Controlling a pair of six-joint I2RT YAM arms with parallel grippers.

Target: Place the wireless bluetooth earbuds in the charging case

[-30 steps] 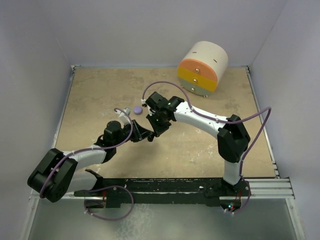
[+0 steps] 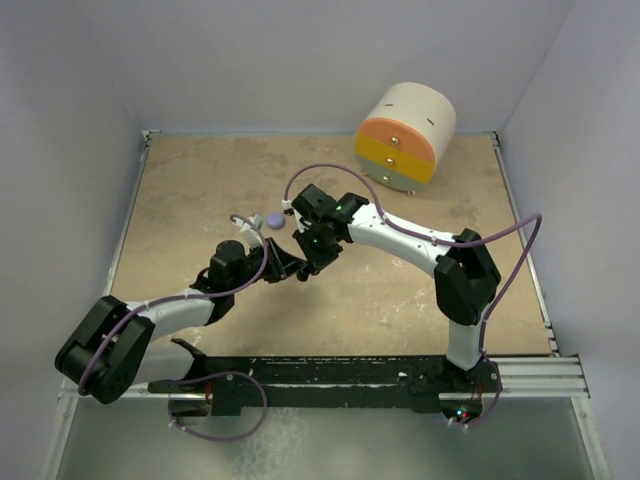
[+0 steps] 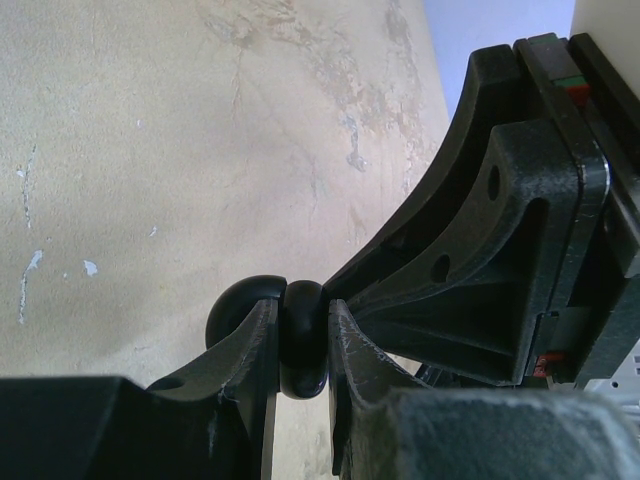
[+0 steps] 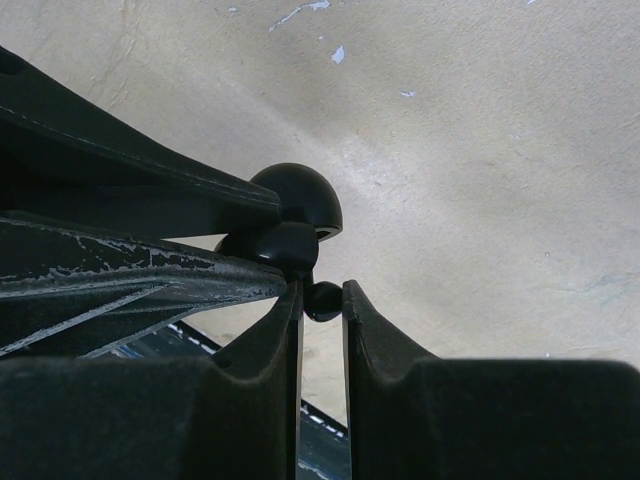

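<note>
The glossy black charging case (image 3: 303,345) is pinched between the fingers of my left gripper. In the right wrist view, its rounded lid (image 4: 300,195) stands open beside the body (image 4: 275,246). My right gripper is shut on a small black earbud (image 4: 323,303), whose end shows between the fingertips, just below the case body. Whether the earbud touches the case cannot be made out. From the left wrist camera, right-arm fingers (image 3: 420,270) reach in to the case's right side and the earbud is hidden. Both grippers meet mid-table in the top view.
A drum-shaped cabinet (image 2: 430,115) with coloured drawers stands at the back right. Behind the grippers lies a small purple disc (image 2: 276,219). Purple cables (image 2: 420,235) loop along the arms. Bare table (image 2: 400,310) stretches in front and to the right.
The left gripper and case appear shifted very slightly to the right over the last second. The right arm looks still, and neither grip has visibly altered.
</note>
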